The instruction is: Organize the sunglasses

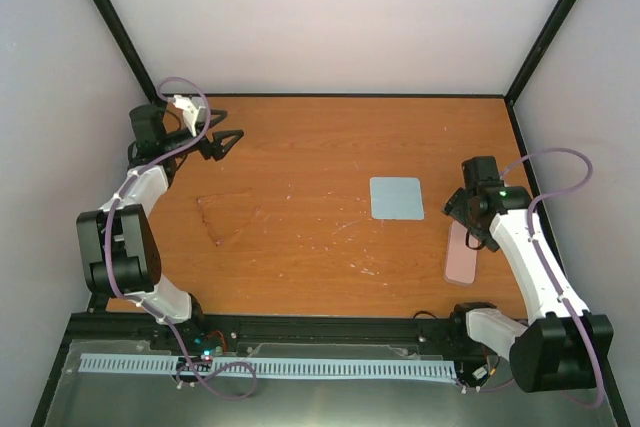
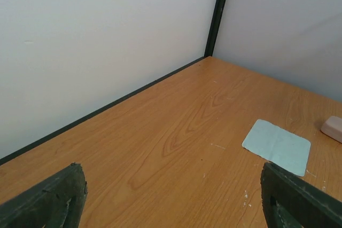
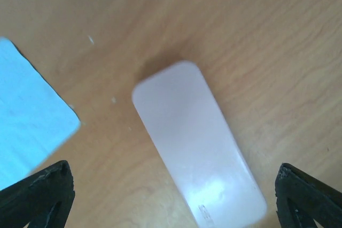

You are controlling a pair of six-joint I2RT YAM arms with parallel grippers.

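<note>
A pink oblong case (image 1: pixel 460 259) (image 3: pixel 195 137) (image 2: pixel 333 127) lies on the right of the table; no sunglasses are visible outside it. A light blue cloth (image 1: pixel 397 198) (image 2: pixel 276 145) (image 3: pixel 29 110) lies flat to its left. My right gripper (image 1: pixel 458 209) is open above the case, its fingers on either side of it in the right wrist view, holding nothing. My left gripper (image 1: pixel 231 129) stands open and empty over the back left of the table, away from both objects.
The wooden table (image 1: pixel 300 207) is bare across its middle and left. White walls with dark frame edges enclose it at the back and sides.
</note>
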